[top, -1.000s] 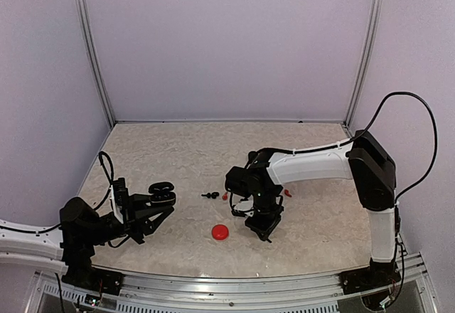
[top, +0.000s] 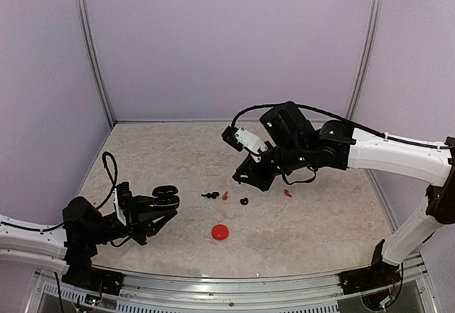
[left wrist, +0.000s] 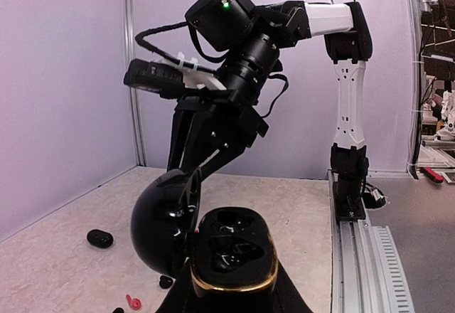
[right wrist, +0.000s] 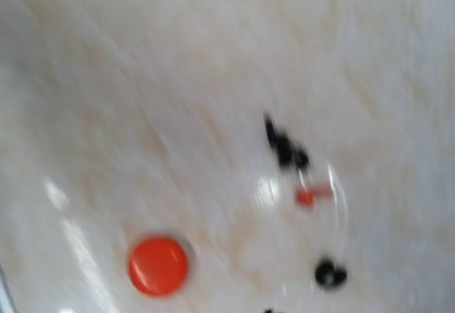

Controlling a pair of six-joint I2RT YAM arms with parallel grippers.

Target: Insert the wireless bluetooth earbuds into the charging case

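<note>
My left gripper (top: 161,218) is shut on a black charging case (top: 166,200), held above the table at the left. In the left wrist view the case base (left wrist: 234,250) faces up with its glossy slots, and the round lid (left wrist: 160,220) stands open; whether a bud sits in a slot, I cannot tell. Above the table's middle, clear of the case, my right gripper (top: 242,178) points down and left, shut. A tiny dark tip (right wrist: 272,311) shows at the right wrist view's bottom edge; its shape is mostly hidden. A black earbud (top: 244,201) lies on the table below.
A red round case (top: 220,232) lies at the front middle. Near it are black pieces (top: 211,195), a red bud (top: 225,195) and another red bud (top: 287,193). Farther back sits a black oval case (left wrist: 100,239). The left part of the table is clear.
The right gripper has risen from the front middle and swung back and left, uncovering the black earbud. The left arm and its case have barely moved.
</note>
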